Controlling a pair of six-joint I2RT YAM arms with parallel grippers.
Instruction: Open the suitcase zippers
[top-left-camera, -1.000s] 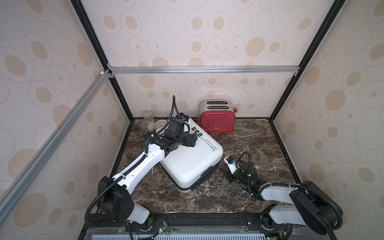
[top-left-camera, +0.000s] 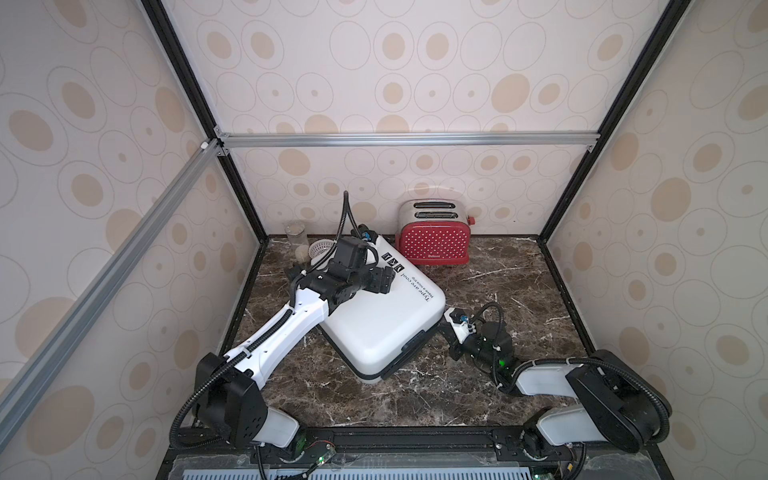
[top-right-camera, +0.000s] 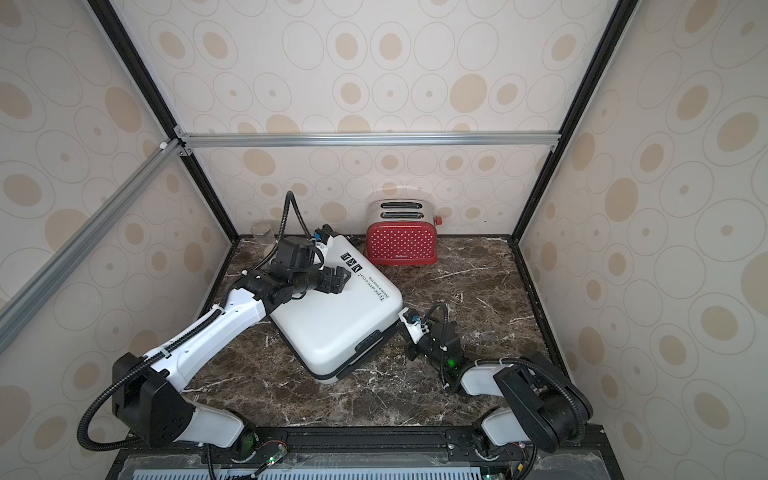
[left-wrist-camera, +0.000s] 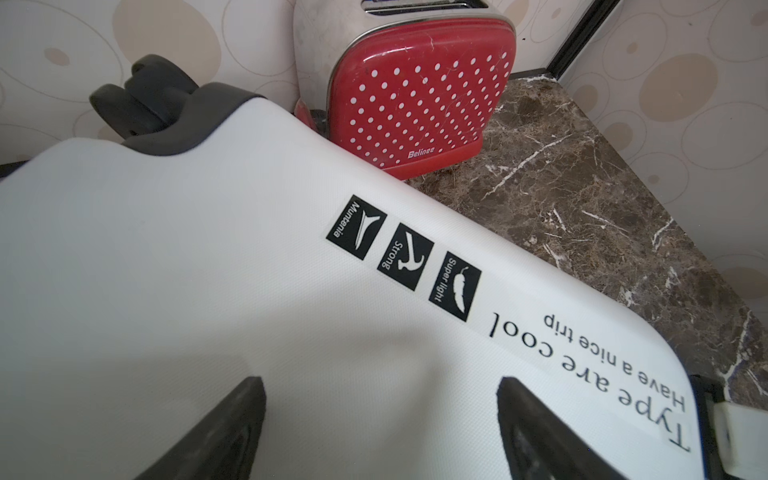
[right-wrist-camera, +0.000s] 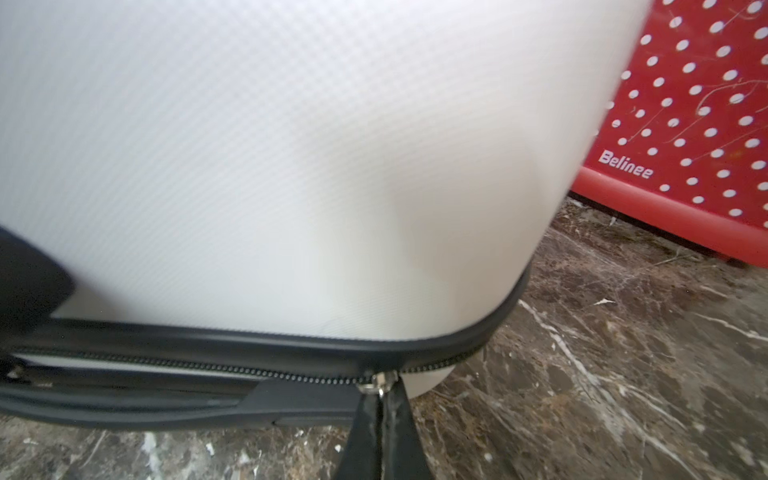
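The white hard-shell suitcase (top-left-camera: 388, 324) lies flat and turned at an angle, its black zipper band (right-wrist-camera: 264, 352) running round the edge. A metal zipper slider (right-wrist-camera: 379, 383) sits near the suitcase's corner in the right wrist view. My right gripper is shut with its tips right at this slider; whether a pull tab is pinched between them I cannot tell. Another metal piece (right-wrist-camera: 16, 371) shows on the band at the far left. Above the suitcase's white top, my left gripper hangs open and empty.
Behind the suitcase stands a red dotted toaster (top-left-camera: 434, 240). A glass jar (top-left-camera: 296, 240) and a white basket (top-left-camera: 321, 249) are at the back left. The marble table (top-left-camera: 520, 288) is clear to the right and in front.
My right gripper has moved slightly left, in to the suitcase's corner edge. The left arm and the suitcase stay where they were.
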